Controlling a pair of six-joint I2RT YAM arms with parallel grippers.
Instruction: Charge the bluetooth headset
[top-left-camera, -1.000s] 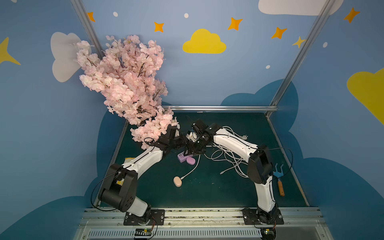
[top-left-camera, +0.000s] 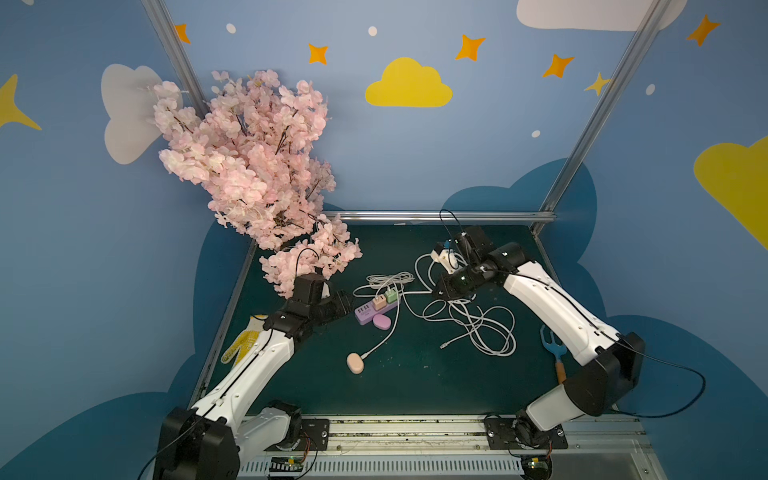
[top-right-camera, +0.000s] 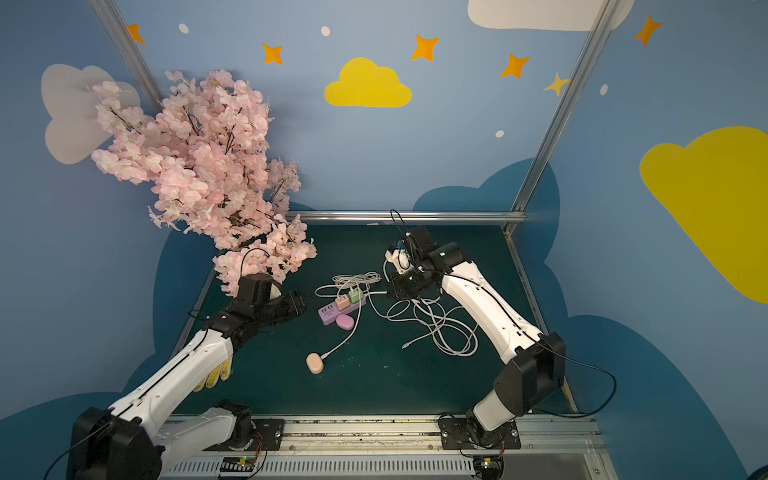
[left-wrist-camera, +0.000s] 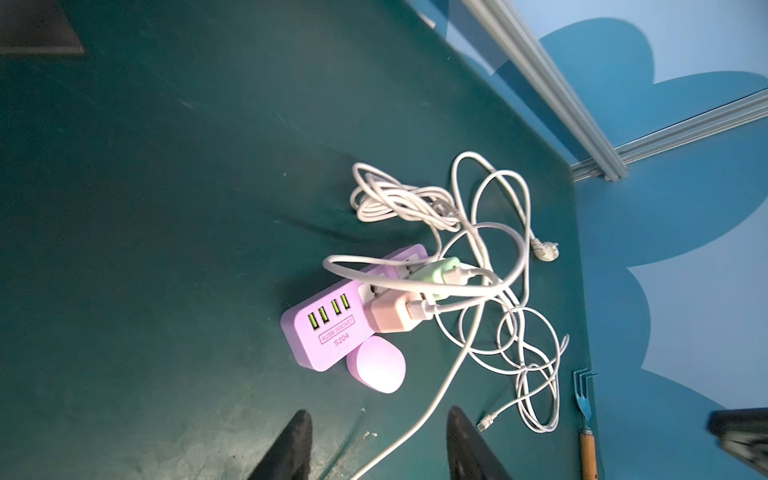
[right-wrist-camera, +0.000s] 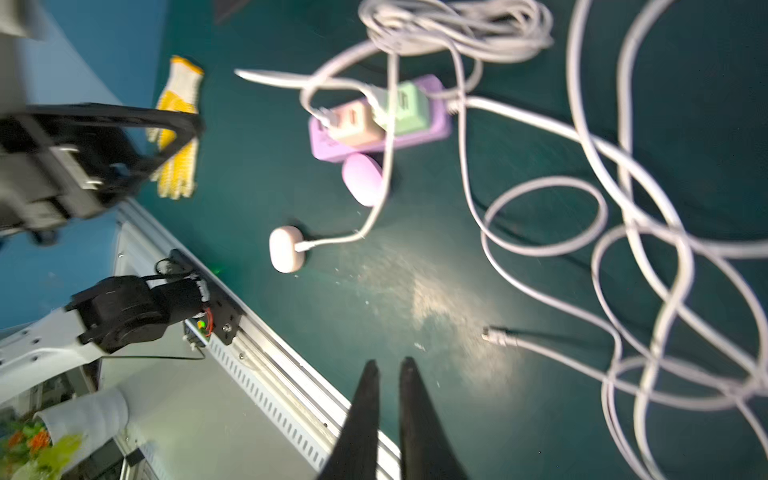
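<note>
A purple power strip (left-wrist-camera: 332, 336) holds a peach charger (left-wrist-camera: 390, 313) and a green one (left-wrist-camera: 436, 272), each with a white cable plugged in. A cable runs to a peach earbud case (right-wrist-camera: 285, 249) at the front, its connector at the case's end. A pink rounded case (left-wrist-camera: 376, 364) lies against the strip. My left gripper hangs left of the strip, fingers apart and empty. My right gripper is raised right of the strip, its fingertips a little apart with nothing visible between them.
Loose white cables (right-wrist-camera: 552, 248) cover the centre right. A pink blossom tree (top-left-camera: 240, 160) fills the back left. A yellow glove (right-wrist-camera: 180, 136) lies at the left edge, a blue garden fork (top-left-camera: 557, 352) at the right. The front middle is fairly clear.
Both arms have drawn apart from the power strip: my right arm moved right and higher, my left shifted left. The strip and its chargers are now uncovered.
</note>
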